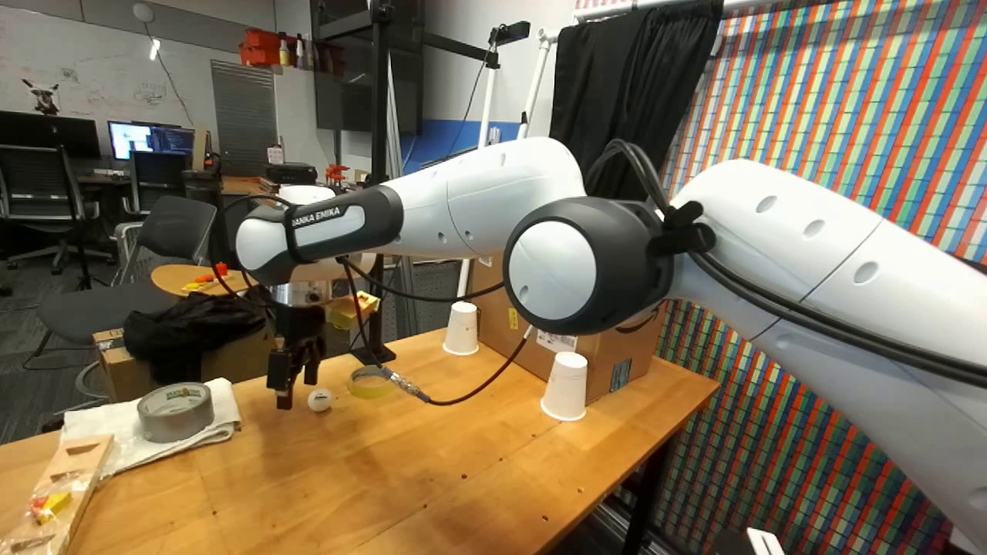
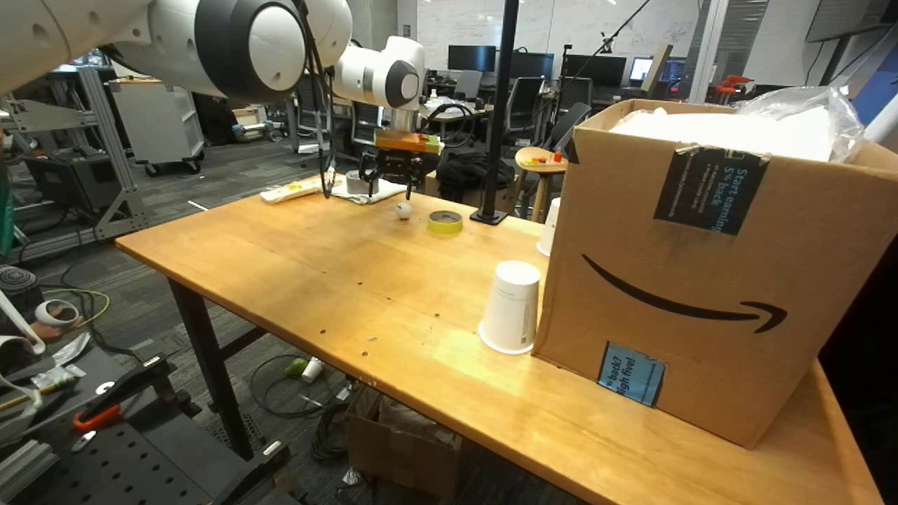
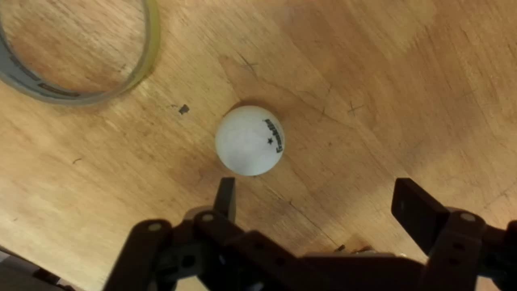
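A white ball (image 3: 249, 140) with dark printing lies on the wooden table, seen near the middle of the wrist view. My gripper is open over bare wood, its fingers (image 3: 226, 199) wide apart. The ball sits outside the gap, ahead of the left-hand finger in that view. From exterior view 1, the gripper (image 1: 294, 384) hangs just left of the ball (image 1: 319, 399). Beside the ball is a yellowish tape roll (image 1: 370, 382), lying flat with an open centre.
A grey tape roll (image 1: 176, 412) rests on a white cloth (image 1: 225, 407) at the table's left end. Two upturned white cups (image 1: 565, 388) (image 1: 460, 329) stand by a large cardboard box (image 2: 690, 278). A black post (image 2: 502, 118) rises behind the yellowish roll. The table's middle is clear.
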